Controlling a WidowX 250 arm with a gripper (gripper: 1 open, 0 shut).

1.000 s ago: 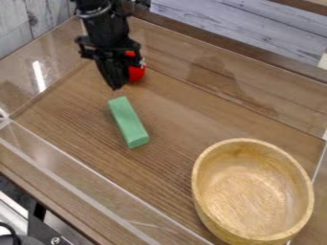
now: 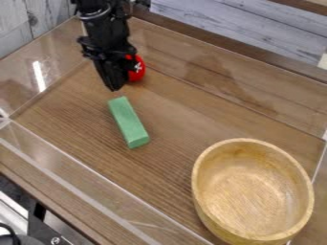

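My dark gripper [image 2: 107, 63] hangs at the upper left of the camera view, just left of a red round object [image 2: 136, 70], which it partly covers. Whether its fingers touch or hold that object I cannot tell. A green rectangular block [image 2: 128, 121] lies on the wooden table below the gripper, apart from it. A large yellow bowl [image 2: 253, 227] stands at the lower right.
The wooden tabletop [image 2: 230, 86] is clear across the middle and upper right. A raised edge runs along the back, and dark cables show at the bottom left corner.
The gripper has shifted slightly and stays near the red object, which is more in view than about a second ago. The green block and bowl have not moved.
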